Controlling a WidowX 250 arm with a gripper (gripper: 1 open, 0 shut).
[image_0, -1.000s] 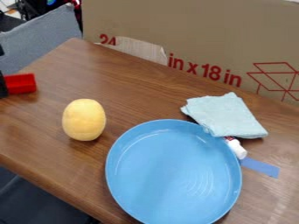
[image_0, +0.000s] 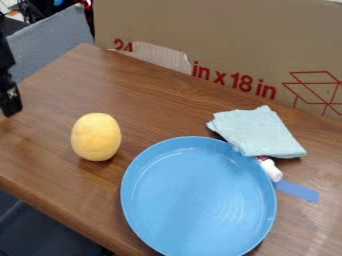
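Note:
A yellow oval fruit (image_0: 96, 137) rests on the wooden table (image_0: 80, 100), left of a round blue plate (image_0: 198, 200). A folded pale blue cloth (image_0: 257, 131) lies behind the plate, with a small white tube (image_0: 270, 169) below it at the plate's right rim. My gripper (image_0: 8, 96) is mostly cut off at the left edge, dark and above the table's left part; only its tip shows, too little to tell its state.
A large cardboard box (image_0: 227, 45) stands along the back of the table. A strip of blue tape (image_0: 299, 191) lies right of the plate. A grey chair (image_0: 48, 40) is beyond the left edge. The table's back left is clear.
A red object that showed at the left edge a second ago is no longer visible. The dark gripper at that edge has shifted slightly. The fruit, plate and cloth are unchanged.

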